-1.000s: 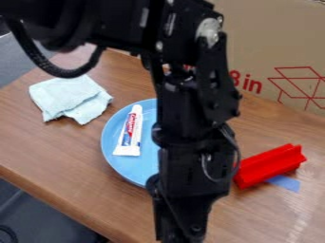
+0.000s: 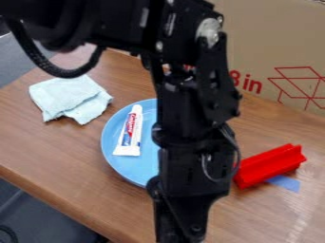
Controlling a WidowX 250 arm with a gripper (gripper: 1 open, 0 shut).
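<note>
My black gripper [image 2: 181,214] hangs vertically in the middle foreground, its lower end near the table's front edge; its fingers are hard to make out. A blue plate [image 2: 127,163] lies behind it, partly hidden by the arm, with a white toothpaste tube [image 2: 128,131] on it. A red plastic object [image 2: 269,163] rests to the right, on or beside a blue tape strip [image 2: 284,182]. A pale folded cloth [image 2: 70,97] lies at the left.
A cardboard box [image 2: 279,62] stands along the back right. The wooden table [image 2: 64,166] has bare room at its left front and right front; its edge runs along the lower left.
</note>
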